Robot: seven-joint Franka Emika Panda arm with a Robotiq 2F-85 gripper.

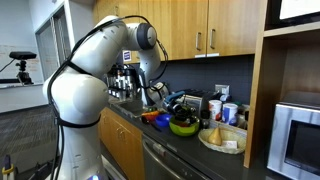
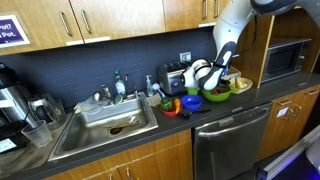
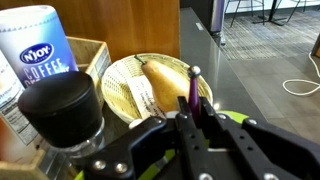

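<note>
My gripper is shut on a thin purple-pink stick [image 3: 195,88] that stands up between its fingers in the wrist view. Its lower end is hidden by the fingers, so I cannot tell what object it belongs to. In the first exterior view the gripper is at the green bowl [image 1: 184,129], on the counter, where the stick is too small to make out.
A wicker basket [image 3: 125,72] holding yellowish items lies beyond the gripper. To the left stand a black-lidded jar [image 3: 60,105] and a N'Joy coffee-creamer canister [image 3: 35,45]. A blue bowl [image 2: 215,96] sits beside the green one; bare counter [image 3: 245,85] lies right of the basket.
</note>
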